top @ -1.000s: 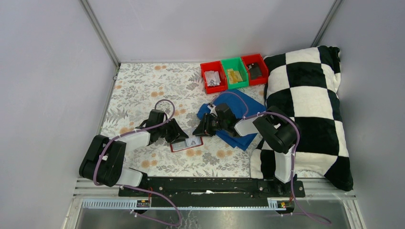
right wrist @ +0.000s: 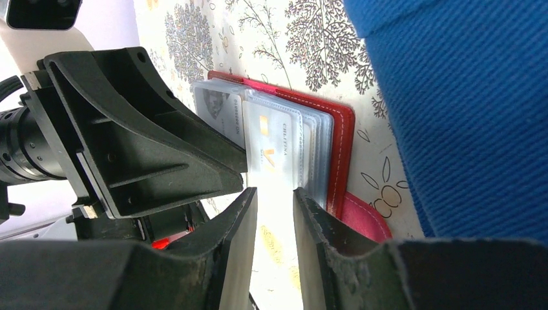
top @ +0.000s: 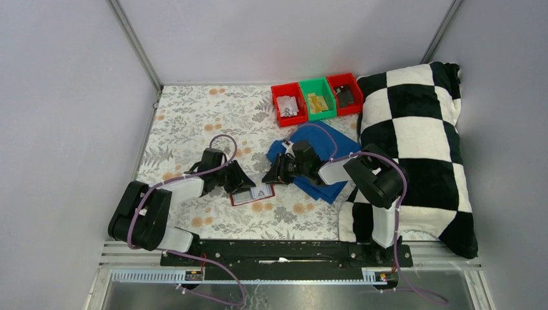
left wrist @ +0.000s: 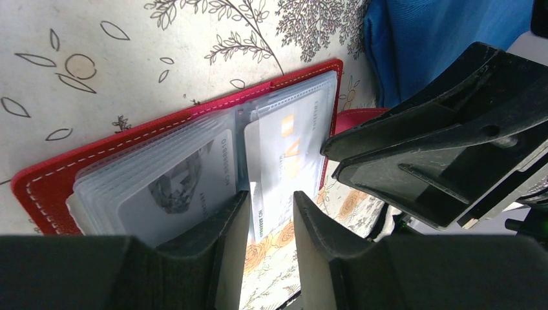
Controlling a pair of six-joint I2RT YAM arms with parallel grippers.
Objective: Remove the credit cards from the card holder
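A red card holder (top: 234, 203) lies open on the table, clear sleeves fanned on both halves. On its right half is a white card (left wrist: 274, 152) with orange marks; the left half shows a sleeved card (left wrist: 187, 181) with a grey picture. My left gripper is open above the holder's middle, its tips near the white card's left edge. My right gripper stands part open over the right half, with a gap between its fingers. From the left wrist view its tips are close to the white card's right edge. Contact with the card is unclear.
Right of the holder lies blue cloth (top: 329, 191), partly under the right arm. Red (top: 282, 88) and green (top: 326, 84) bins with items inside stand at the back. A checkered cushion (top: 420, 139) fills the right side. The table's back left is free.
My right gripper has shifted very slightly. The left gripper and the card holder look unmoved.
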